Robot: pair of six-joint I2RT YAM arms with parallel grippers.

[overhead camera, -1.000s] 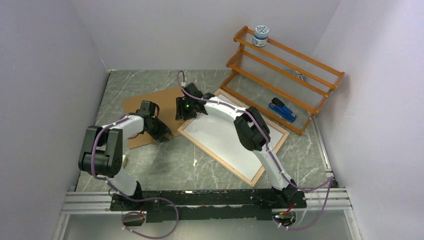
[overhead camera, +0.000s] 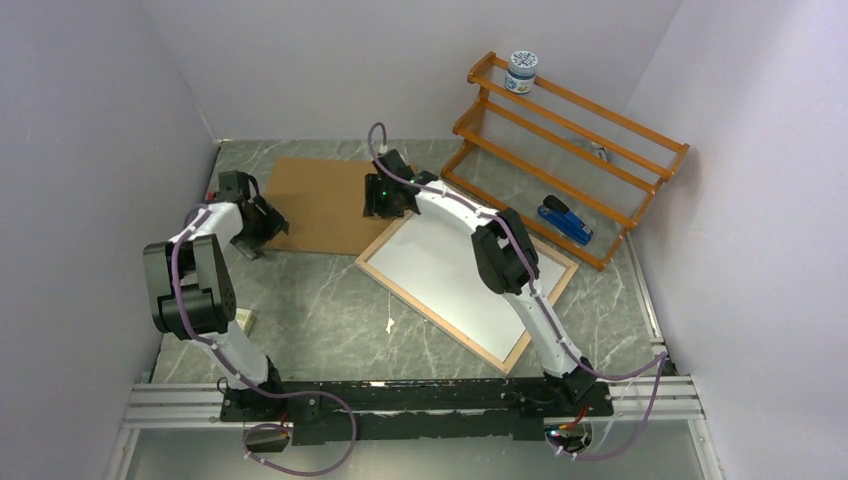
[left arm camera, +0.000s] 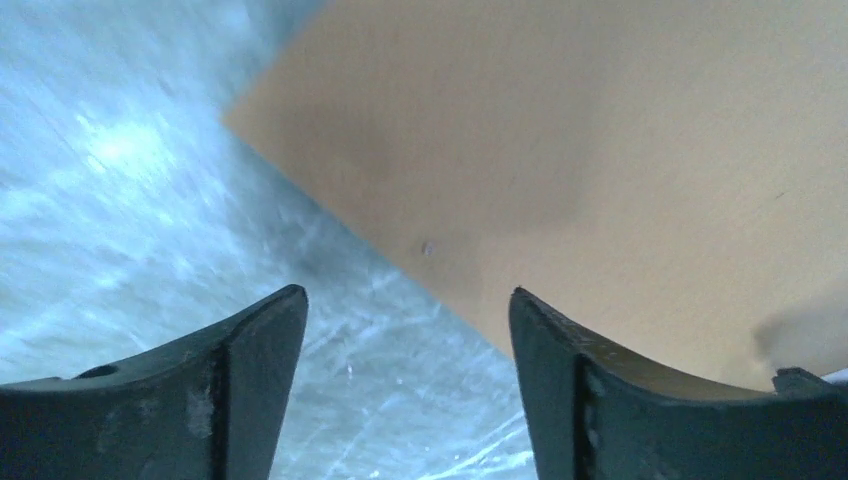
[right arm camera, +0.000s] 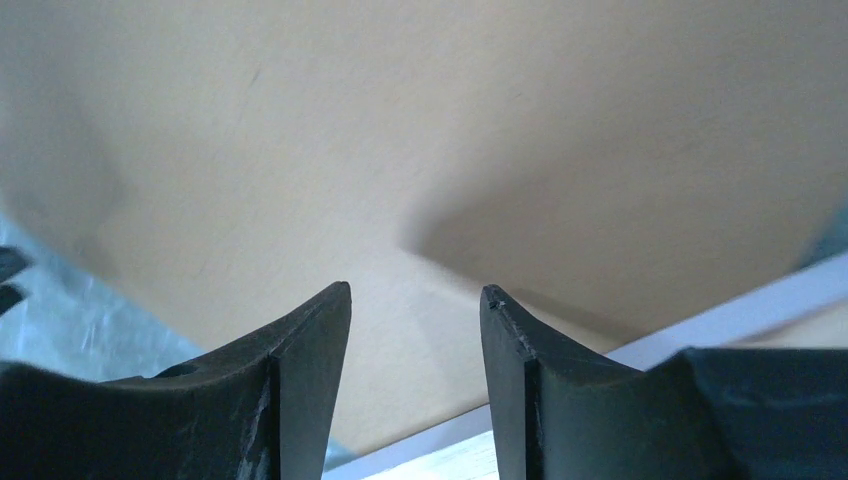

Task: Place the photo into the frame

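A light wooden frame with a white inside (overhead camera: 450, 275) lies tilted on the table, right of centre in the top view. A plain brown board (overhead camera: 325, 205) lies flat to its upper left, one corner reaching the frame's edge; no photo picture shows. Over the board's left end is my left gripper, its fingers parted, with only board edge and table seen beyond them. My right gripper hovers over the board's right part beside the frame's corner, fingers apart and nothing between them. The arm hides part of the frame.
A slanted wooden rack (overhead camera: 570, 150) stands at the back right with a white-blue jar (overhead camera: 521, 70) on top. A blue stapler (overhead camera: 566, 220) lies below it. Walls close in both sides. Table in front of the board has a small pale block by the left arm and a small white scrap near the frame.
The brown board has turned and shifted towards the back. My left gripper has moved left and back along it; the right gripper has moved slightly back and to the right.
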